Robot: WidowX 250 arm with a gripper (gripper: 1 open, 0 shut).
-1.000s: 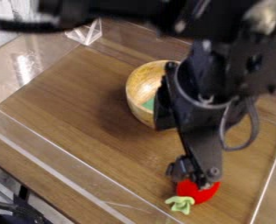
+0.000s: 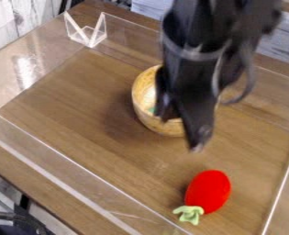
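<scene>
My dark gripper (image 2: 190,128) is raised at the upper middle, blurred, in front of a wooden bowl (image 2: 148,99) with something green inside. Much of the bowl is hidden behind it. Nothing is held between the fingers. A red vegetable-like object (image 2: 208,191) with a pale green top lies on the wooden surface at the lower right, apart from the gripper.
The wooden surface (image 2: 73,119) is clear at the left and centre. Clear plastic edging runs along its sides. A clear bracket (image 2: 88,27) stands at the top left, and dark cables (image 2: 15,223) are at the bottom left.
My gripper's fingers closed at the red vegetable-like object but did not catch hold of it. My gripper has risen away from the red object, which is now uncovered and lies in about the same place. The arm has moved up toward the back.
</scene>
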